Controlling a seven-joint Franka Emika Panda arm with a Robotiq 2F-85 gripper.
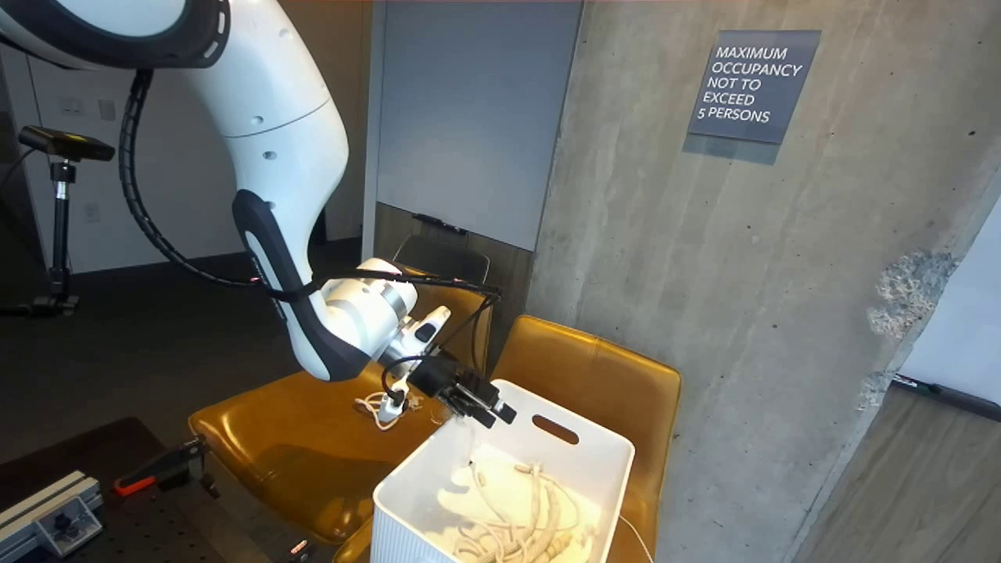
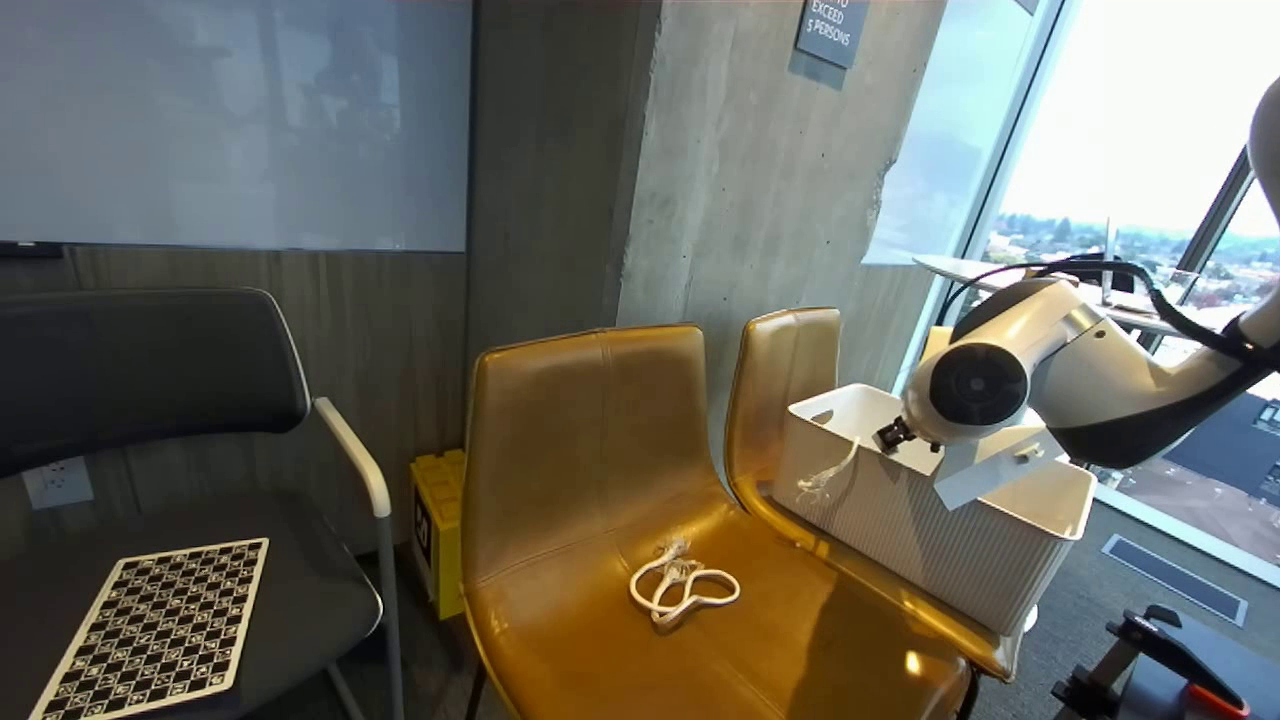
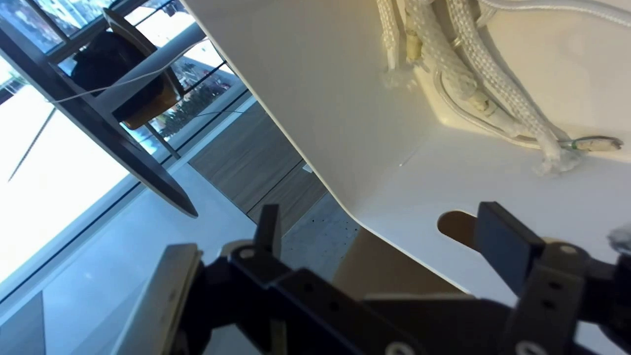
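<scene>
My gripper (image 1: 494,414) is open at the far left rim of the white bin (image 1: 616,466), with nothing seen between its fingers. In the wrist view its fingers (image 3: 509,245) stand wide apart, with the bin's rim and end wall beyond. Several white ropes (image 1: 535,511) lie loose on the bin's floor; their frayed ends (image 3: 556,162) show in the wrist view. One rope end (image 2: 828,472) hangs outside over the rim, close to my gripper (image 2: 908,439) in exterior view 2. Another rope (image 2: 675,586) lies looped on the brown chair seat beside the bin.
The bin rests on a brown chair (image 1: 600,361), its back against a concrete pillar (image 1: 751,281). A second brown chair (image 2: 588,456) stands alongside. A dark chair (image 2: 144,372) holds a checkered board (image 2: 162,624). A clamp (image 1: 164,466) lies at the lower left.
</scene>
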